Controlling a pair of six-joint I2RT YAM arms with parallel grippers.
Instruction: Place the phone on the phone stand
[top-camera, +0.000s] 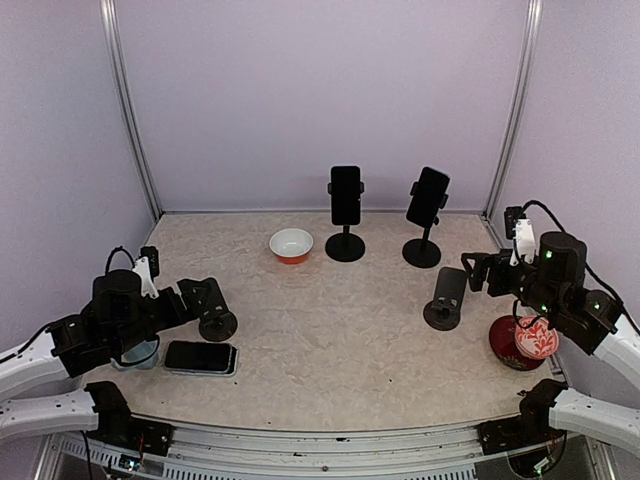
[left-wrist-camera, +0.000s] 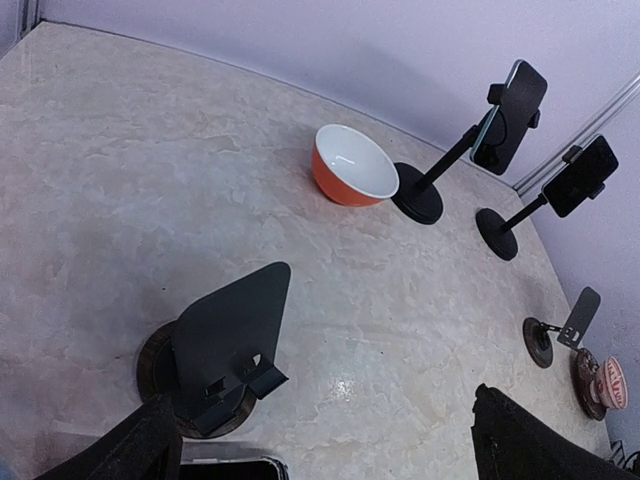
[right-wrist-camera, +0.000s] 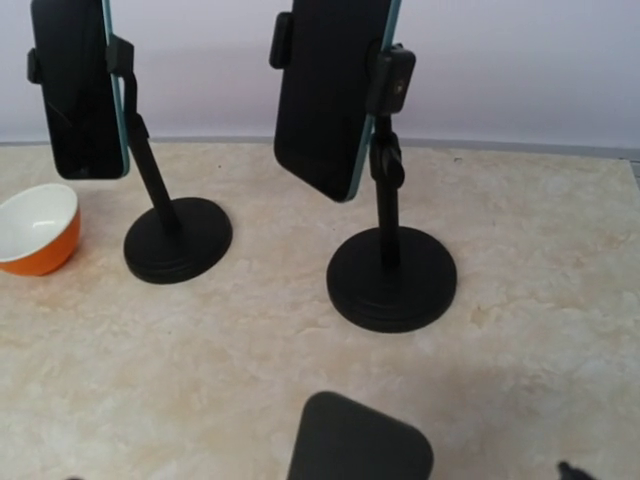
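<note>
A black phone (top-camera: 200, 357) lies flat at the front left, its top edge also showing at the bottom of the left wrist view (left-wrist-camera: 230, 470). Just behind it stands an empty low phone stand (top-camera: 217, 320). My left gripper (top-camera: 185, 298) is open above that stand, its fingers framing it in the left wrist view. A second low stand (top-camera: 446, 298) is at the right, with my open right gripper (top-camera: 480, 268) just right of and above it.
Two tall stands holding phones (top-camera: 345, 195) (top-camera: 428, 200) stand at the back. A white-orange bowl (top-camera: 291, 245) is at back centre. A light blue cup (top-camera: 135, 355) is partly hidden at left; red dishes (top-camera: 515, 350) sit at right. The table centre is clear.
</note>
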